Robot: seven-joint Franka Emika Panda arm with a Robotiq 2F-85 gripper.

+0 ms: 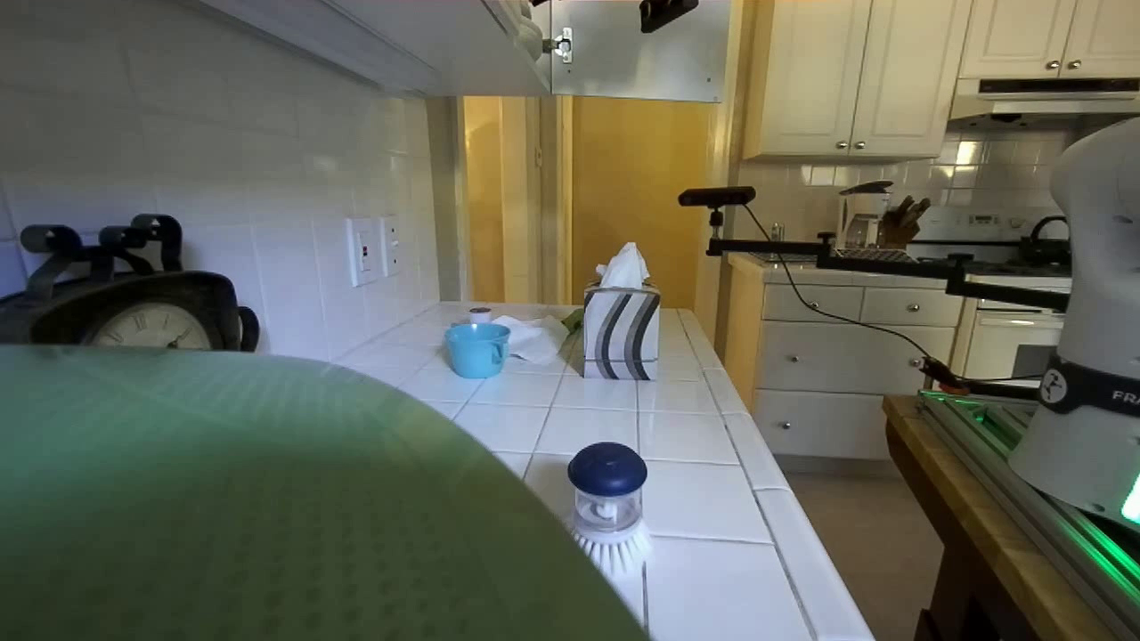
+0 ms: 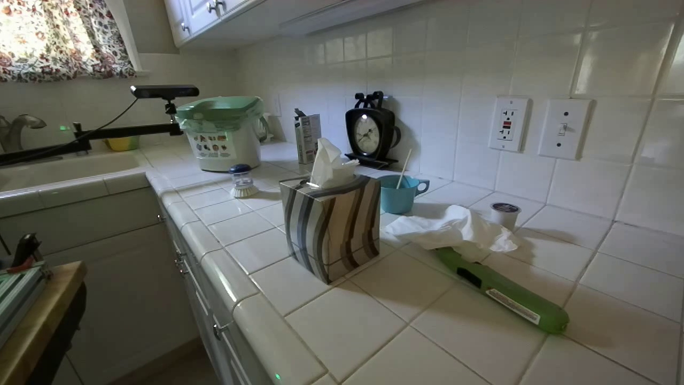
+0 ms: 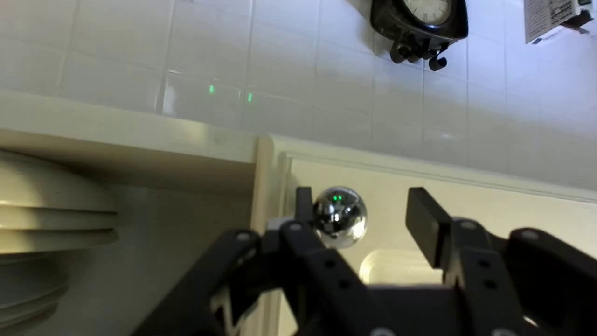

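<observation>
In the wrist view, a shiny round metal knob stands on the white cabinet door. My gripper is around it with its fingers apart. The left finger appears beside the knob, while a clear gap separates the knob from the right finger; contact cannot be judged. The cabinet door hangs open at the top of exterior view 1, where only a black end part of the arm shows against it. Exterior view 2 does not show the gripper.
Stacked bowls sit inside the cabinet, left of the door. On the counter below are a black clock, a tissue box, a blue cup, a brush and a lidded bin.
</observation>
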